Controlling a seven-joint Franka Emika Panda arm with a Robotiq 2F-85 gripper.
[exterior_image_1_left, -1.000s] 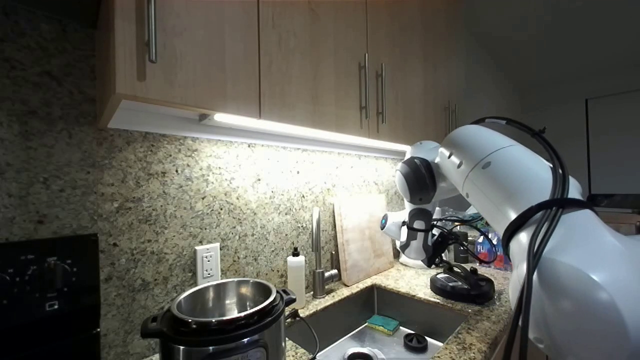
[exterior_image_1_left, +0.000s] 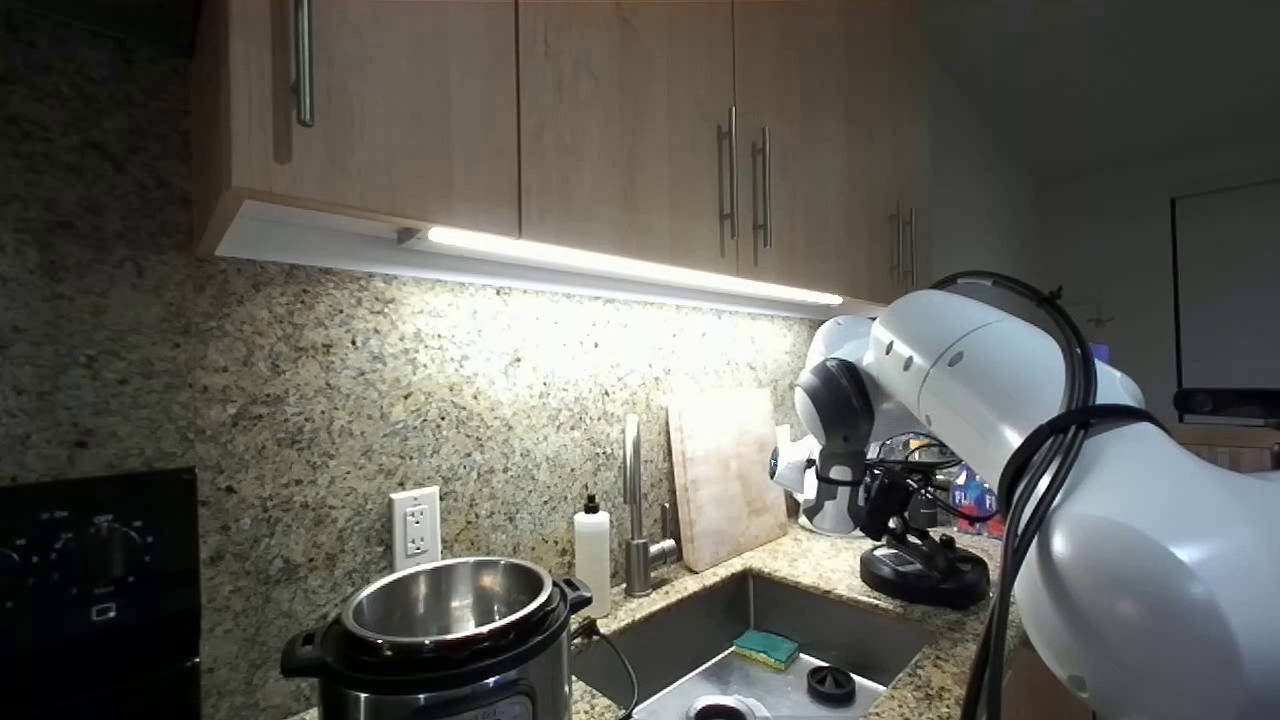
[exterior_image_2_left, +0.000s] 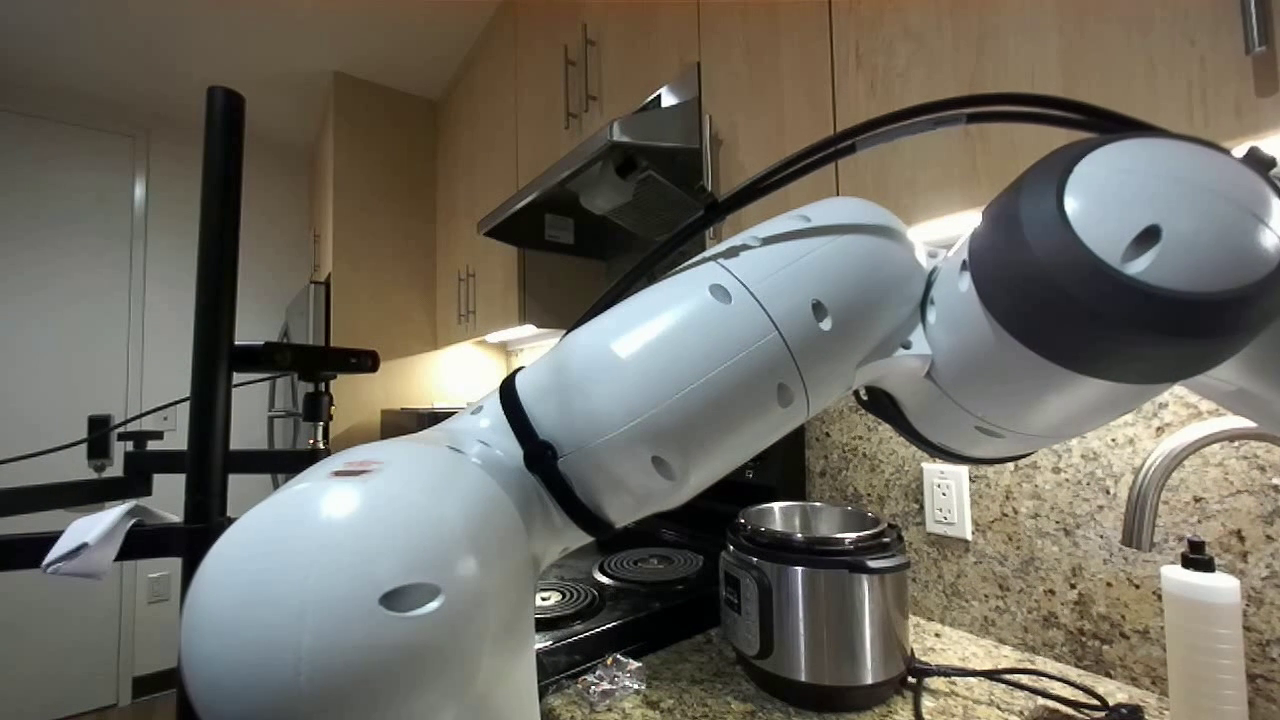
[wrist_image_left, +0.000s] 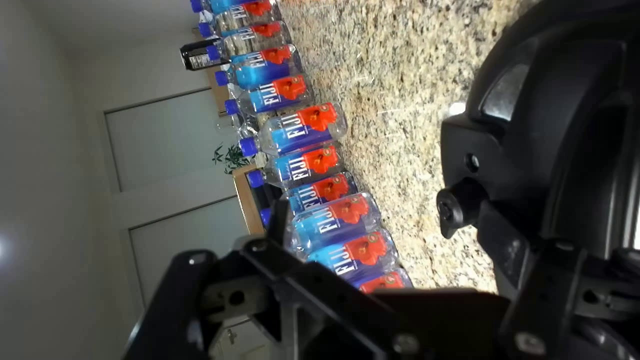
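A black pot lid (exterior_image_1_left: 924, 578) with a raised handle lies on the counter to the right of the sink. Close above it, my gripper (exterior_image_1_left: 897, 518) points sideways, tilted only a little down, small and partly merged with dark cables. In the wrist view the lid (wrist_image_left: 558, 114) fills the right side, and my gripper is open, its fingers spread wide at the bottom. The right finger overlaps the lid's image; whether they touch, I cannot tell. The steel pressure cooker (exterior_image_1_left: 450, 612) stands without a lid at the front left, and shows also in the second exterior view (exterior_image_2_left: 822, 612).
Several water bottles (wrist_image_left: 309, 126) line the counter near the lid. The sink (exterior_image_1_left: 780, 618) holds a sponge (exterior_image_1_left: 765, 649) and a black stopper (exterior_image_1_left: 830, 685). A cutting board (exterior_image_1_left: 729, 480), a faucet (exterior_image_1_left: 635, 504) and a soap bottle (exterior_image_1_left: 591, 558) stand behind it.
In exterior view 1 the forearm has lowered and shifted slightly left, and the gripper has come down closer to the lid. The lid and cooker have not moved.
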